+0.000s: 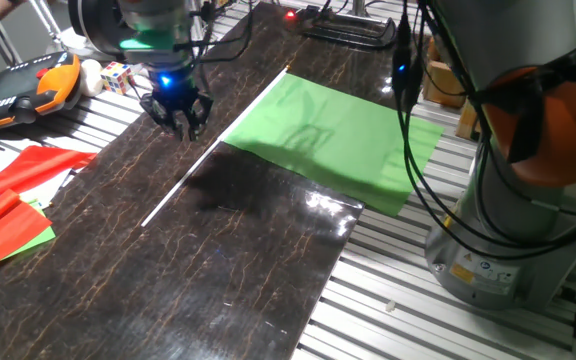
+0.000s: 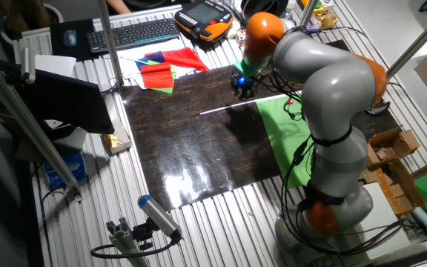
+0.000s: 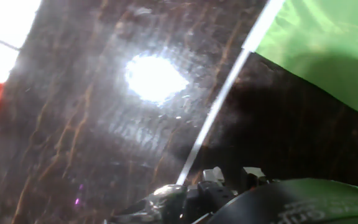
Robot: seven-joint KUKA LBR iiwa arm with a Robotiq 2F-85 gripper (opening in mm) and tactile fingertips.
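Observation:
A green flag (image 1: 328, 140) lies spread flat on the dark marbled board, its thin white pole (image 1: 185, 180) running along one side and past the cloth. My gripper (image 1: 187, 134) hangs above the board, just left of the pole in exterior view 1, with no contact visible. Its fingers look parted, and nothing shows between them. From the wrist, the gripper sits at the bottom edge, near where the bare pole (image 3: 213, 115) runs out of sight behind it; the green cloth (image 3: 334, 50) fills the upper right.
Red, green and blue flags (image 2: 158, 73) lie beyond the board's edge near a keyboard (image 2: 132, 35) and an orange-black pendant (image 2: 204, 18). A black clamp (image 1: 346, 28) rests at the board's far end. Bare board (image 1: 118, 270) stretches around the pole's free end.

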